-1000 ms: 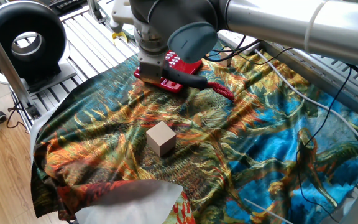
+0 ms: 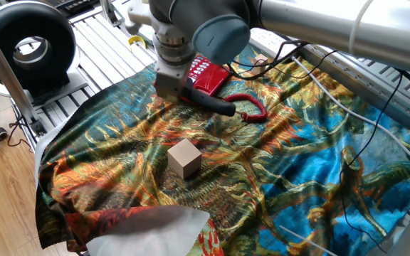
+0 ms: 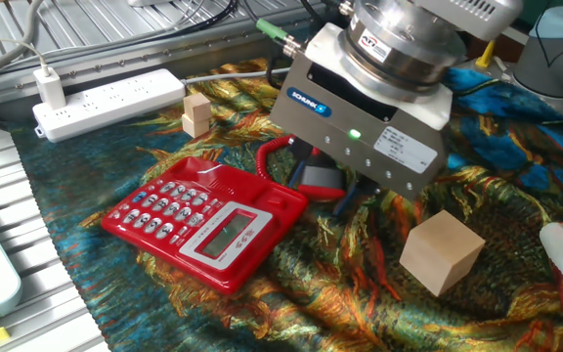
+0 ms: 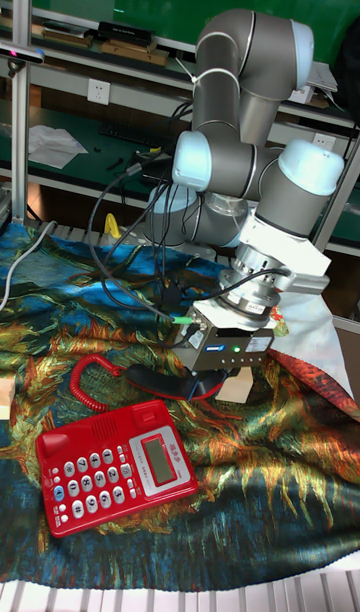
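Note:
A red desk phone (image 3: 208,220) with a keypad and small display lies on the patterned cloth, its cradle empty. Its black and red handset (image 2: 212,103) is off the base, joined by a coiled red cord (image 4: 87,383). My gripper (image 3: 321,184) points down beside the phone, with one finger on each side of the handset; it looks shut on it. The body of the gripper partly hides the handset in exterior view 2. In exterior view 3 the handset (image 4: 160,382) shows behind the phone, low over the cloth; whether it touches the cloth I cannot tell.
A wooden cube (image 2: 184,158) stands on open cloth near the gripper. Two small wooden blocks (image 3: 195,115) are stacked near a white power strip (image 3: 110,105). The cloth's near edge is folded over, showing its white underside (image 2: 151,233). Loose cables cross the right side.
The handset has moved with my gripper, sitting lower in exterior view 1 and off the phone's near edge. More of the keypad side shows, and the cord has shifted. The cube has not moved.

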